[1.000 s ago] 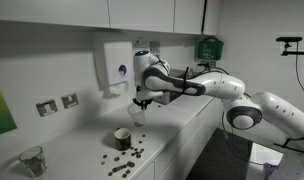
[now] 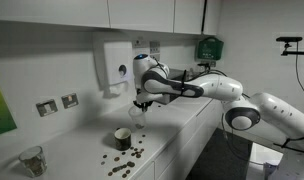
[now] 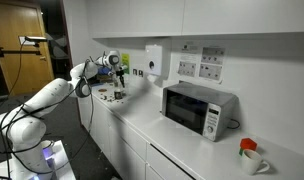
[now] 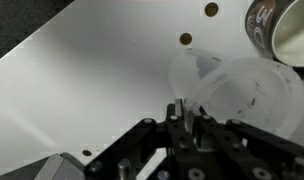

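Observation:
A clear plastic cup (image 4: pixel 254 92) is pinched at its wall between the fingers of my gripper, which is shut on it. In exterior view 1 the same cup (image 2: pixel 138 117) hangs under the gripper (image 2: pixel 143 104), close to the counter; whether its base touches cannot be told. A dark mug with a pale inside (image 2: pixel 123 138) stands just beside it, nearer the camera. The wrist view has that mug (image 4: pixel 261 18) at the upper right corner, close to the cup's rim. Several small brown discs (image 2: pixel 116 169) lie scattered around the mug.
A clear glass with coins inside stands at the near left of the counter (image 2: pixel 77 150). The wall with a white dispenser (image 2: pixel 116 60) rises behind. Far down the counter are a microwave (image 3: pixel 199 108) and a white mug (image 3: pixel 250 162).
The arm has shifted only slightly. The cup stays in the grip at about the same place, and the mug and discs have not moved.

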